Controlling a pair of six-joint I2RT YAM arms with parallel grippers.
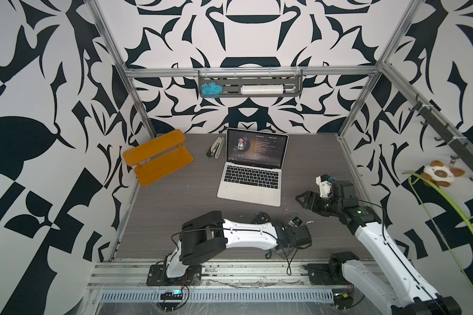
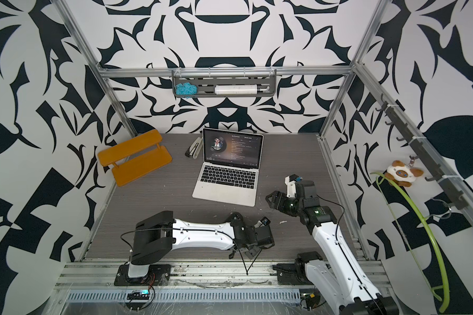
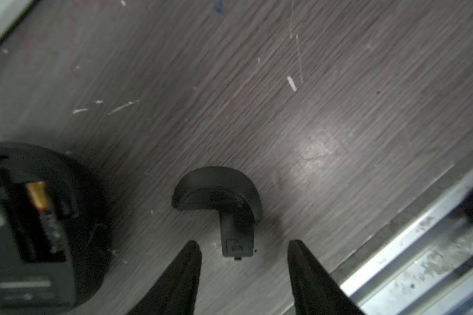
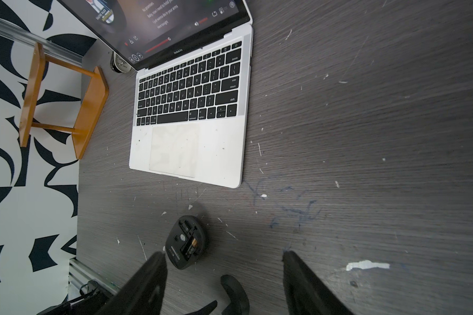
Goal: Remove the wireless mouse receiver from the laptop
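The silver laptop [image 1: 249, 194] stands unfolded with its screen on. No receiver can be made out on its visible right edge. In the left wrist view, a black curved piece with a short stem [image 3: 217, 178] lies on the table. My left gripper is open over it, fingertips on either side of the stem's lower end, nothing held. Beside it an upturned black mouse shows its uncovered battery bay; it is also in the right wrist view [image 4: 186, 241]. My right gripper is open and empty, near the laptop's right front corner.
An orange stand [image 1: 160, 157] sits at the back left, and a stapler [image 1: 215, 147] is beside the laptop. The metal rail [image 3: 404, 225] runs along the table's front edge. Bare table lies right of the laptop.
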